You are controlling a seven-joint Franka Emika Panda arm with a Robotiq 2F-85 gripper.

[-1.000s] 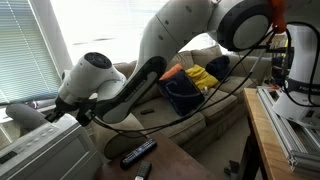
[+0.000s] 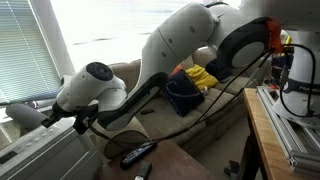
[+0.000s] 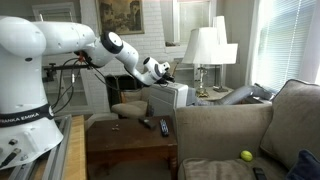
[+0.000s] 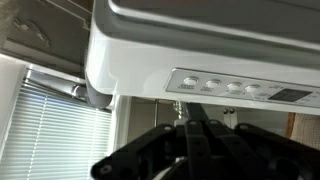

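Note:
A white appliance [image 4: 200,50] with a row of round buttons on its control panel [image 4: 240,90] fills the upper part of the wrist view. My gripper is shut, its fingertips at the panel's lower edge near the left buttons. Nothing shows between the fingers. Whether they touch a button cannot be told. In exterior view 1 the arm's end bends down over the appliance [image 2: 55,155] at the lower left. From the other side, exterior view 2 has the appliance [image 3: 170,98] just below the gripper [image 3: 168,75].
A black remote [image 2: 138,154] and another dark object [image 2: 143,171] lie on the brown table [image 2: 175,160] beside the appliance. A couch with a dark blue cushion [image 2: 184,92] stands behind the arm. White lamps [image 3: 204,45] rise behind the appliance in exterior view 2.
The arm's end has dipped slightly toward the appliance over the last second. The remote and the appliance have stayed in place.

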